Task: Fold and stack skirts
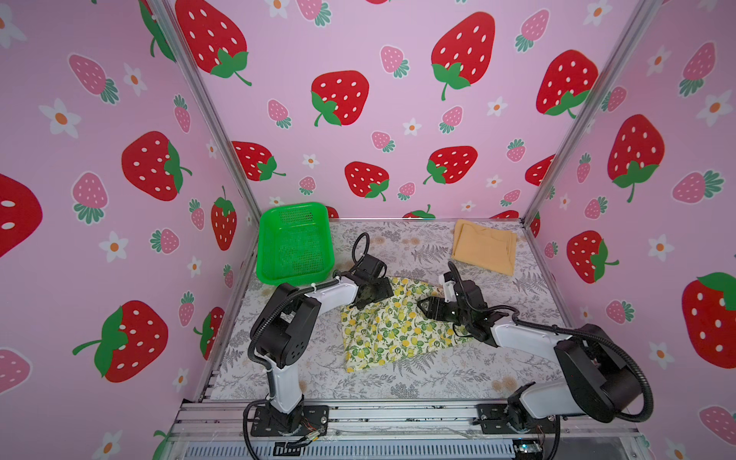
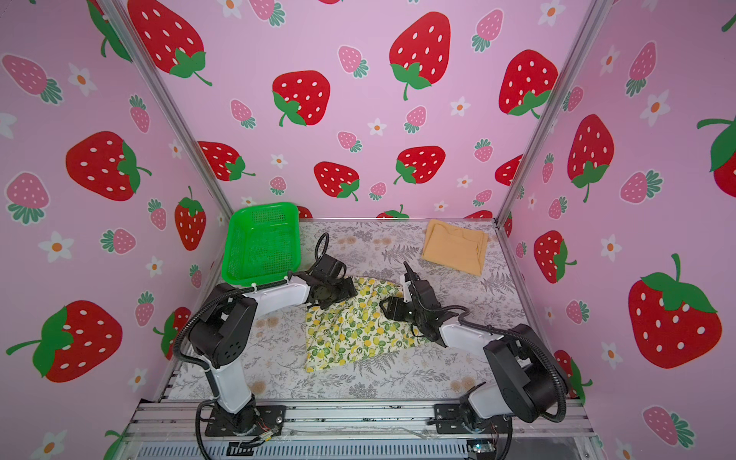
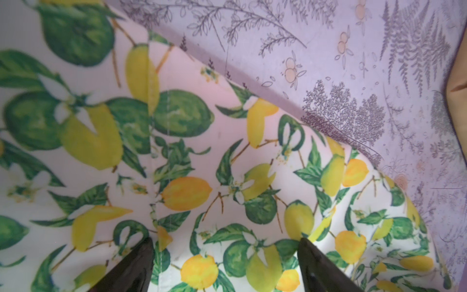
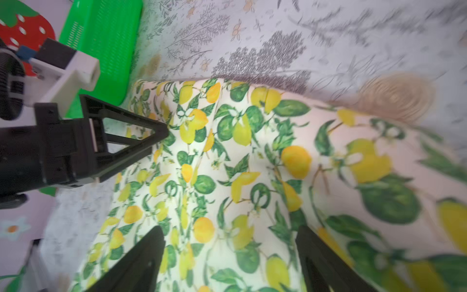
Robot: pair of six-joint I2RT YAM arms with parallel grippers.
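A white skirt printed with lemons and green leaves (image 1: 398, 329) lies spread on the table, its far edge slanting and its lower left corner toward me. My left gripper (image 1: 379, 297) is over its far left part. In the left wrist view the skirt fills the space between the parted fingers, with a vertical seam showing and no fold pinched. My right gripper (image 1: 429, 308) is over the skirt's right half, its fingers (image 4: 141, 262) apart above flat cloth in the right wrist view. The skirt's right corner is mostly behind the right arm.
A green basket (image 1: 295, 245), empty, stands at the back left. A folded tan cloth (image 1: 484, 247) lies at the back right. Between them, the rear of the patterned table (image 1: 391, 241) is clear. The two grippers are close together.
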